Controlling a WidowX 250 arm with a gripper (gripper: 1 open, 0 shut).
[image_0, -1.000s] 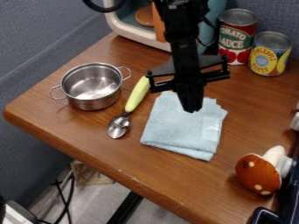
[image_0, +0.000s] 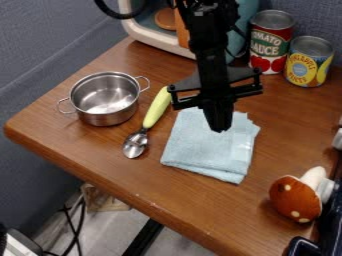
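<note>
A black gripper (image_0: 217, 118) reaches down over a folded light-blue cloth (image_0: 203, 158), its lower end at the cloth's upper part; I cannot tell whether it touches or what is between its fingers. A silver spoon with a yellow handle (image_0: 158, 105) lies left of the cloth. A steel pot (image_0: 103, 95) stands on the left of the wooden table (image_0: 160, 195).
A tomato sauce can (image_0: 269, 45) and a yellow can (image_0: 309, 63) stand at the back right, beside a white appliance (image_0: 152, 32). A brown-and-white mushroom-like object (image_0: 297, 198) and a dark object (image_0: 330, 235) are at the right edge.
</note>
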